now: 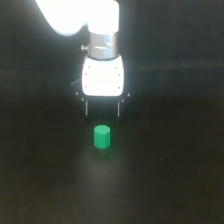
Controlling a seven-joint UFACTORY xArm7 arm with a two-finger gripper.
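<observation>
A small green cylinder point(102, 137) stands upright near the middle of the dark surface. Above it in the picture is my white gripper point(102, 109), pointing down. Its two thin fingers point(86, 108) are spread wide apart, and nothing shows between them. The cylinder lines up sideways with the middle of that gap, with a small strip of dark floor visible between. How far the fingertips are from the cylinder in depth is hard to tell.
The dark surface point(100, 195) around the cylinder is bare. A dark backdrop point(180, 40) stands behind, and no other objects show.
</observation>
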